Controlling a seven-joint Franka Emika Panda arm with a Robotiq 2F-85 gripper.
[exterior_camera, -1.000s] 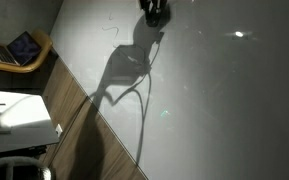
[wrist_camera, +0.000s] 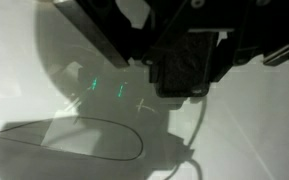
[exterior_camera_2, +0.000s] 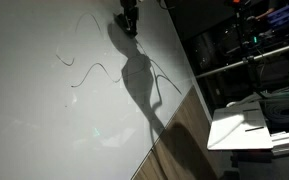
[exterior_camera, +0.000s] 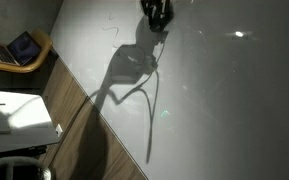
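Observation:
A large white board (exterior_camera: 214, 90) fills much of the exterior views, with thin dark drawn lines on it. My gripper (exterior_camera: 158, 14) is at the top of the first exterior view, close to the board. Against the board in the second exterior view, the gripper (exterior_camera_2: 128, 20) shows only as a dark shape. The wrist view has a dark, rough-faced block (wrist_camera: 184, 65) between the fingers, and the gripper is shut on it. Whether the block touches the board cannot be told. A looping drawn line (wrist_camera: 134, 135) lies below and left of the block.
Wavy lines (exterior_camera_2: 94, 68) mark the board in the second exterior view. The arm's shadow (exterior_camera: 124, 70) falls across it. Beyond the board's edge are wooden flooring (exterior_camera: 94, 145), a white table (exterior_camera_2: 239, 127) and a chair with a laptop (exterior_camera: 24, 47).
The gripper and its shadow have shifted slightly to the right and down in the first exterior view. The drawn line visible there looks the same.

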